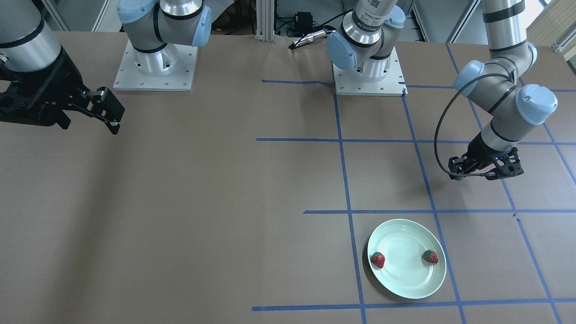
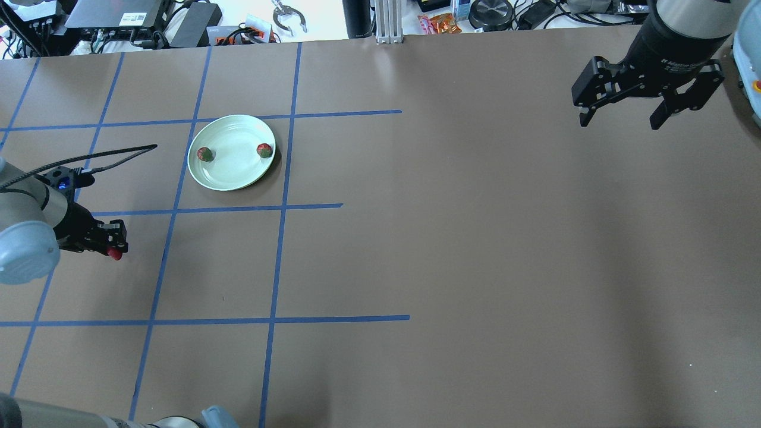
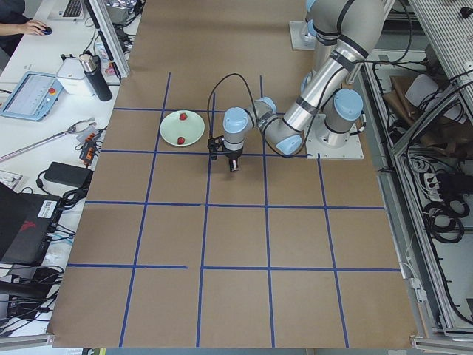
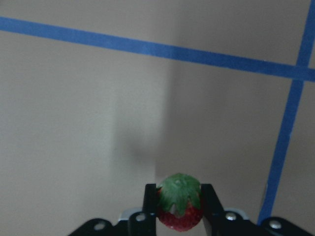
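Observation:
My gripper is shut on a strawberry [image 4: 179, 206], red with a green top, held between the fingertips just above the taped table in the wrist view; in the top view its red body [image 2: 114, 253] shows under the fingers. A pale green round plate [image 1: 405, 281] lies nearer the front camera, with two strawberries on it, one at the left [image 1: 378, 259] and one at the right [image 1: 429, 256]. In the left view the plate [image 3: 192, 133] is beside the gripper.
Blue tape lines grid the table [image 1: 216, 189]. Another arm with a black gripper [image 2: 642, 93] hangs at one end. More arm bases [image 1: 370, 86] stand along the far edge. The middle of the table is clear.

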